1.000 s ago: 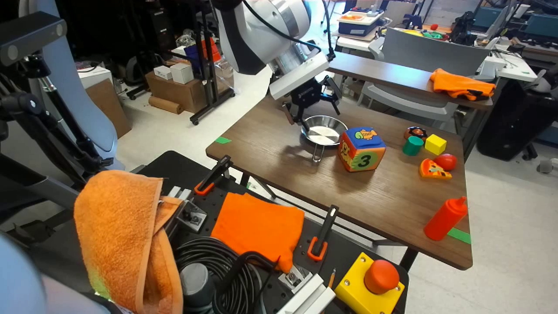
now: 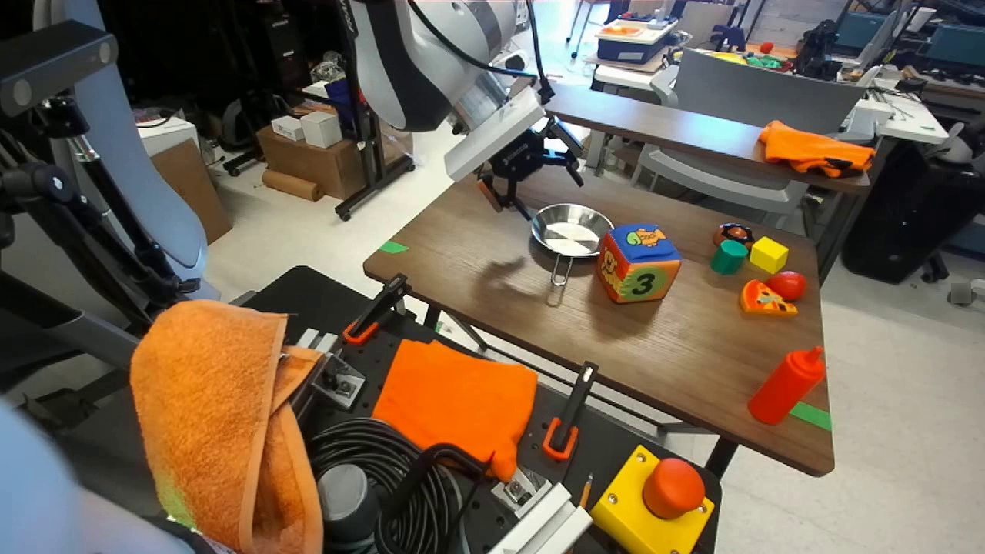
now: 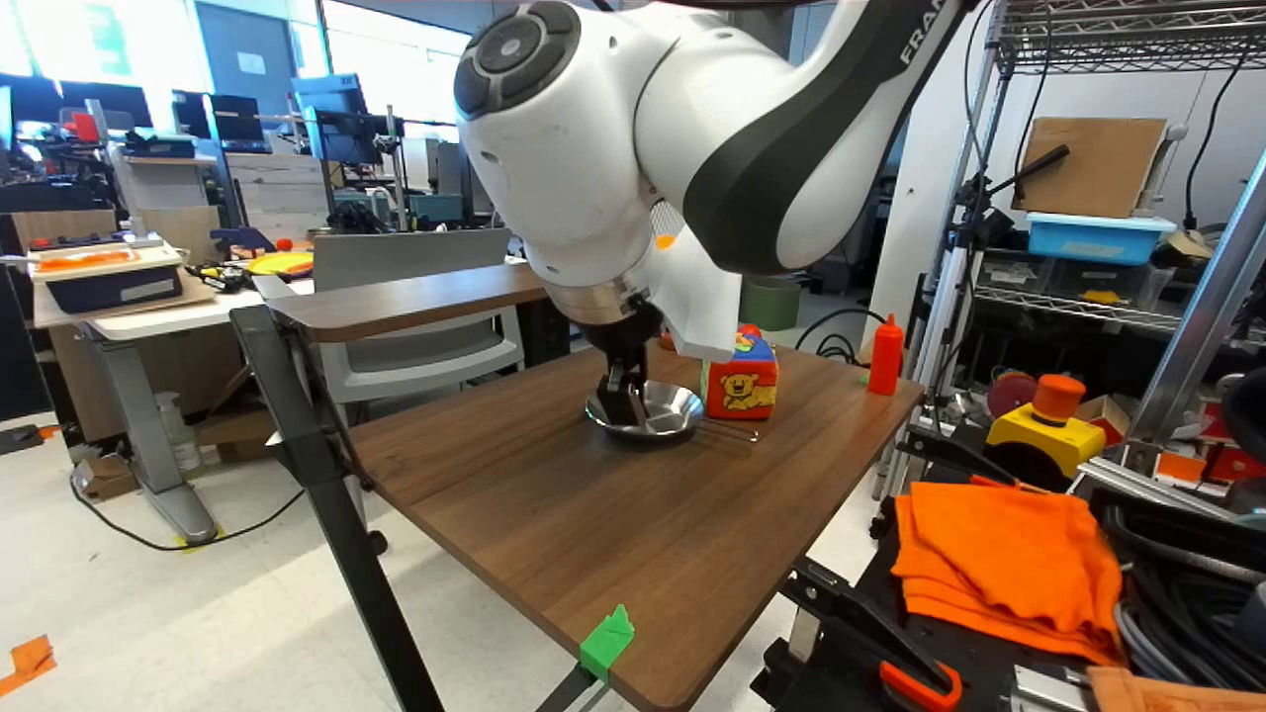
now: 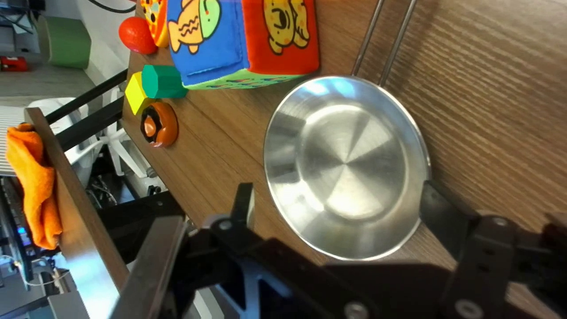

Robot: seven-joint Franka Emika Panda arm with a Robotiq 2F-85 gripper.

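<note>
A shiny metal pan [image 4: 348, 167] rests on the wooden table, empty, its wire handle [image 4: 381, 40] pointing away from my gripper in the wrist view. My gripper is open, its two fingers wide apart and nothing held between them. One finger [image 4: 449, 218] overlaps the pan's rim in the wrist view; whether it touches cannot be told. The other finger [image 4: 243, 204] stands clear of the rim over bare wood. From exterior view 1, the gripper [image 2: 552, 195] hangs just behind and to the left of the pan [image 2: 572, 231].
A soft number cube [image 2: 639, 263] sits right beside the pan. Farther right are a green block [image 2: 729, 258], a yellow block [image 2: 768, 255], a red ball [image 2: 787, 285], a pizza slice toy [image 2: 766, 299] and a red bottle [image 2: 786, 386]. The table's left part is clear.
The arm and gripper have shifted left in exterior view 1, from above the pan's far side to its back left. Pan, cube and other toys look unmoved.
</note>
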